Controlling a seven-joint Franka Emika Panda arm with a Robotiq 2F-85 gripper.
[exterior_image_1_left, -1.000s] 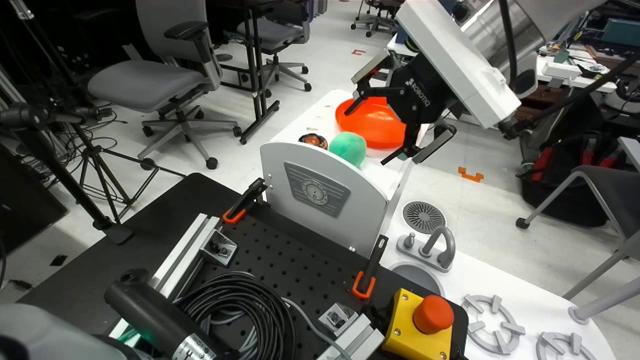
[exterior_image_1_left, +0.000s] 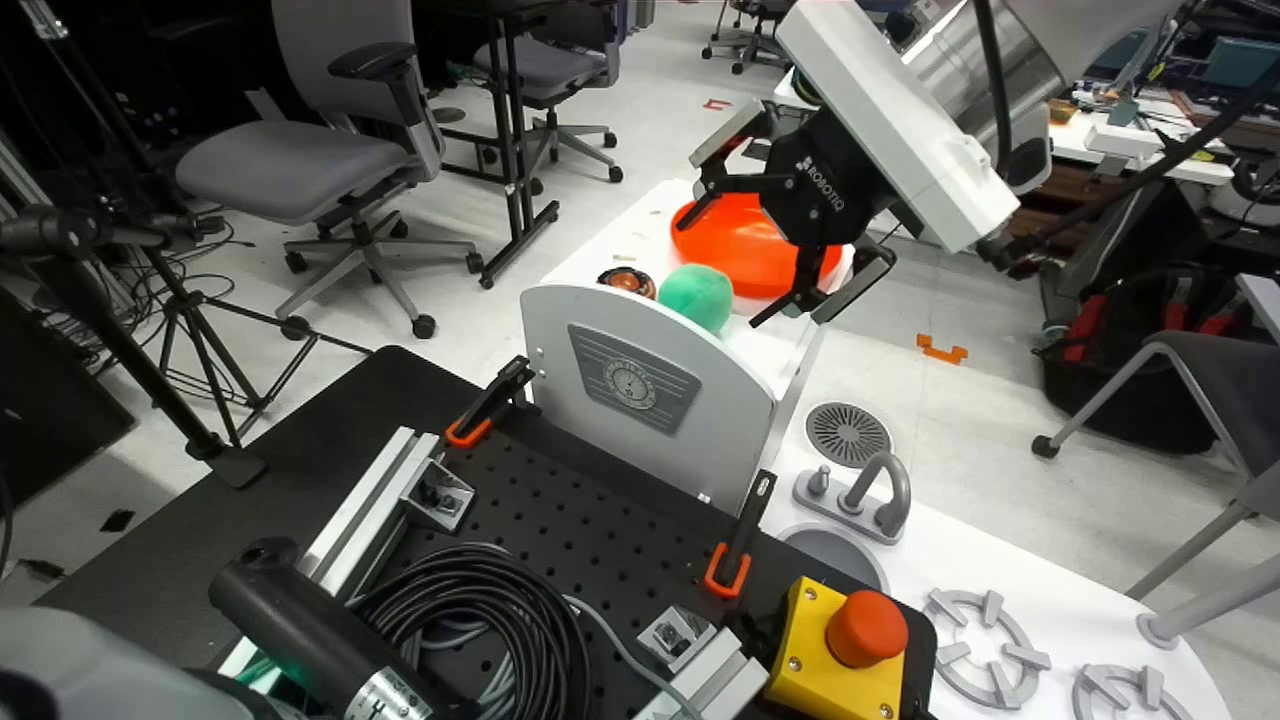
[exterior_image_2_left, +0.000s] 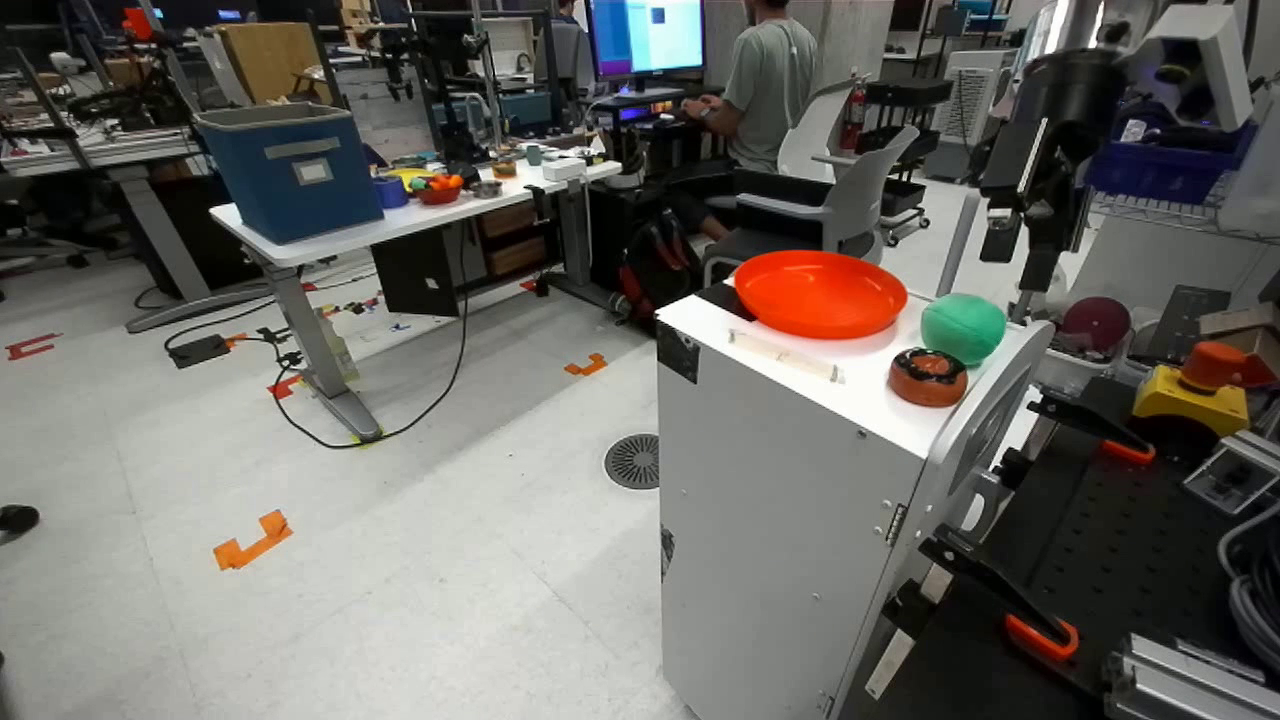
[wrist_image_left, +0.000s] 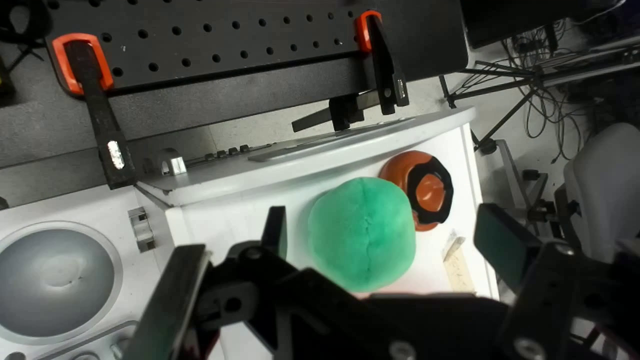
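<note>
A green plush ball (wrist_image_left: 363, 234) rests on the white cabinet top beside a brown ring-shaped item (wrist_image_left: 427, 191) with a black band. In the wrist view the ball shows between the spread fingers of my open gripper, and nothing is held. Exterior view 1 has the gripper (exterior_image_1_left: 717, 274) above the cabinet top, tilted, its fingertips apart on either side of the ball's line of sight. An orange-red plate (exterior_image_2_left: 821, 295) lies farther along the same top, partly behind the gripper in exterior view 1.
A raised grey panel (exterior_image_1_left: 642, 384) edges the cabinet top on the side of the black perforated table (exterior_image_1_left: 564, 516). Two clamps (exterior_image_1_left: 741, 534) stick up near it. A toy sink faucet (exterior_image_1_left: 876, 498) and a yellow emergency-stop box (exterior_image_1_left: 840, 648) stand nearby.
My gripper has shifted slightly left in exterior view 1, toward the green ball. The ball, plate and brown item have stayed put.
</note>
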